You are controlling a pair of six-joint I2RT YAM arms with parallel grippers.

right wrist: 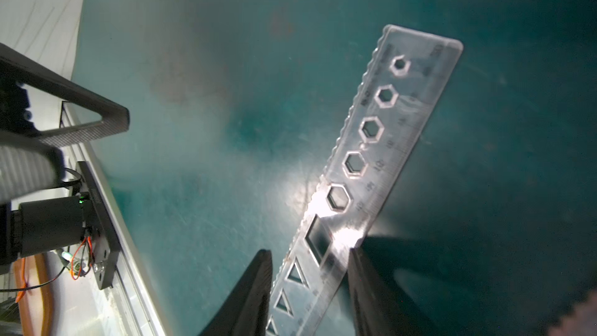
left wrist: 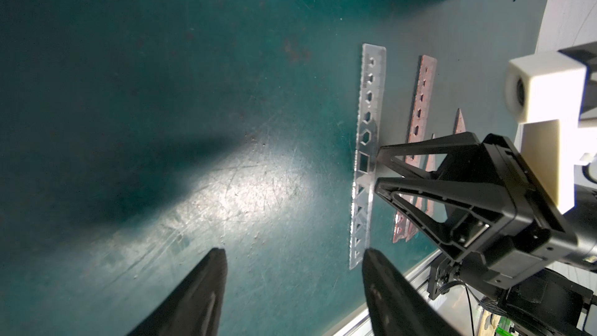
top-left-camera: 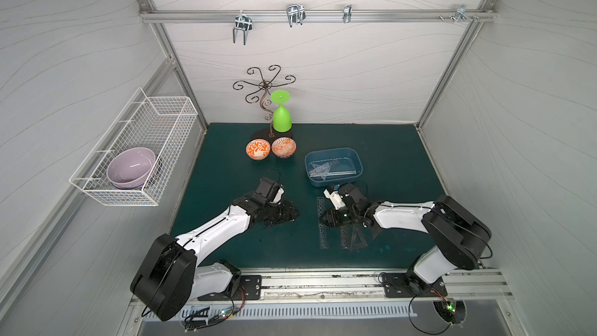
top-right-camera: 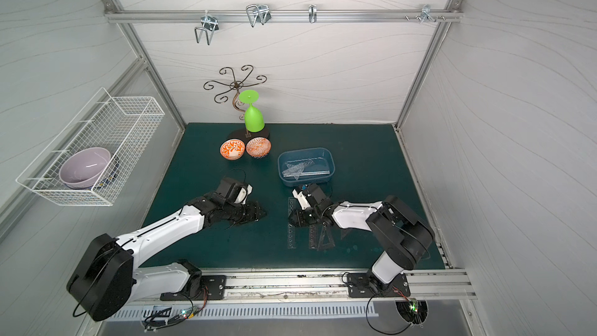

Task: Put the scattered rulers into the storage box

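My right gripper is open, its fingers around a clear ruler with cut-out shapes. The right finger touches or nearly touches the ruler's edge, and there is a gap at the left one. In the left wrist view this ruler appears to lie flat on the table. Beyond it are a pinkish ruler and a pointed pinkish piece; a set square shows from above, all partly hidden by the right arm. My left gripper stands open and empty over bare table. The blue storage box holds a clear set square and a ruler.
Behind the left arm are two orange patterned bowls, a green goblet and a metal scroll stand. A wire basket with a lilac bowl hangs on the left wall. Table right of the box is clear.
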